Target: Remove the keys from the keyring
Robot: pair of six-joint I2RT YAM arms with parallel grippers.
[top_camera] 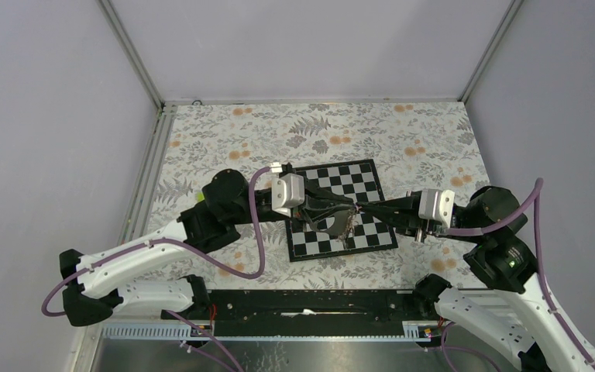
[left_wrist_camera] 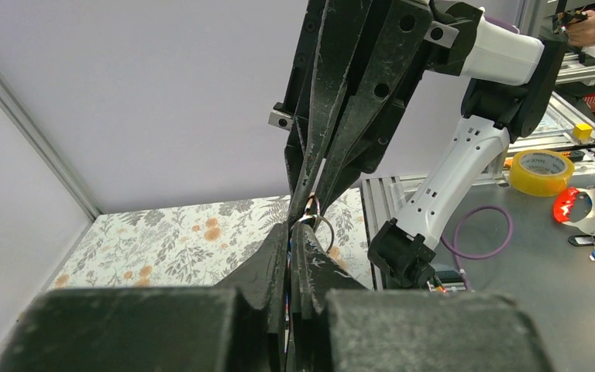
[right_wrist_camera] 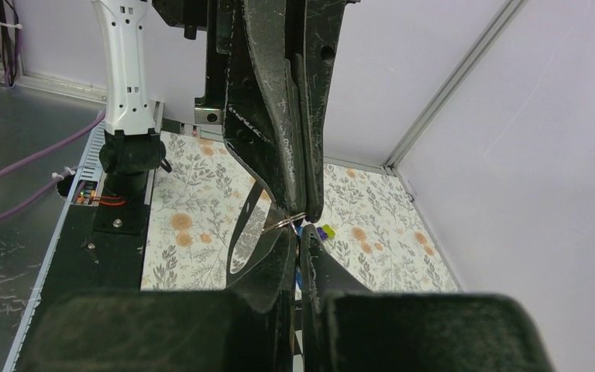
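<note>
The metal keyring point(left_wrist_camera: 310, 218) shows as thin silver loops at the point where both grippers meet. My left gripper point(top_camera: 353, 204) is shut on the keyring, coming in from the left above the checkered board. From the right, my right gripper point(top_camera: 359, 204) meets it almost tip to tip. The right gripper's fingers are shut, with the ring point(right_wrist_camera: 285, 222) right at their tips; whether thin wire lies between them is unclear. Dangling below the tips is a small bunch point(top_camera: 348, 225) with the keys, too small to tell apart. Much of it is hidden behind the fingers in both wrist views.
Below the grippers lies a black-and-white checkered board point(top_camera: 368, 232) on a floral mat point(top_camera: 341, 124). Walls stand at the back and sides. In the left wrist view, yellow tape point(left_wrist_camera: 541, 172) and a red-and-white key tag bundle point(left_wrist_camera: 589, 211) rest outside the work area.
</note>
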